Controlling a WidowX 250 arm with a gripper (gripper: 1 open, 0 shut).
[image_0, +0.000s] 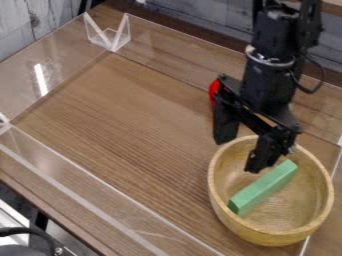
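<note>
My black gripper (251, 138) hangs open just above the back rim of a round tan bowl (291, 222) at the lower right of the camera view. A green bar-shaped block (262, 188) lies slanted in the bowl, below the gripper. A red object (214, 92) sits behind the arm, mostly hidden by it.
The wooden table (107, 140) is bare across the left and middle. A white wire or clear holder (104, 30) stands at the upper left. Dark cables lie at the lower left edge.
</note>
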